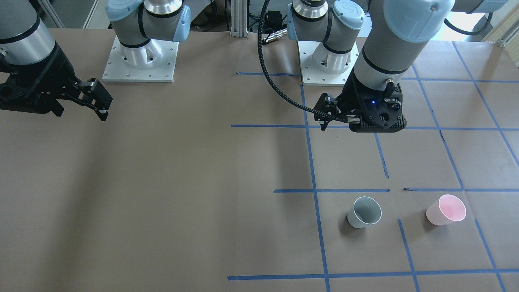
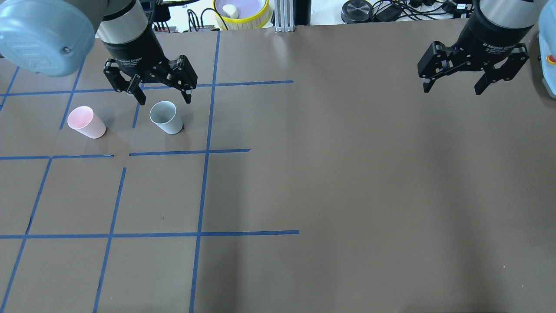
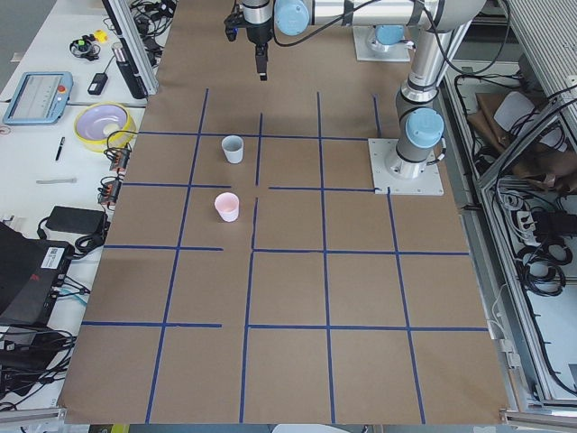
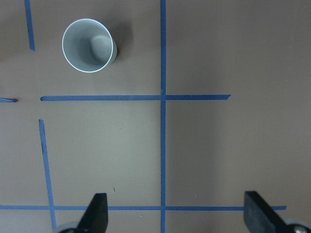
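Note:
A grey-blue cup (image 1: pixel 364 212) and a pink cup (image 1: pixel 445 210) stand on the taped grid of the table, the pink one at the outer side. In the top view they are the grey-blue cup (image 2: pixel 166 117) and the pink cup (image 2: pixel 86 122). My gripper hangs above the grid with its fingers wide apart and nothing between them; the wrist view shows the grey-blue cup (image 4: pixel 89 45) below, toward the upper left, clear of the fingers.
A second black gripper (image 2: pixel 471 65) hangs over the bare side of the table. A yellow bowl (image 3: pixel 95 126) sits on the white side bench among cables and tools. Much of the tabletop (image 2: pixel 354 182) is clear.

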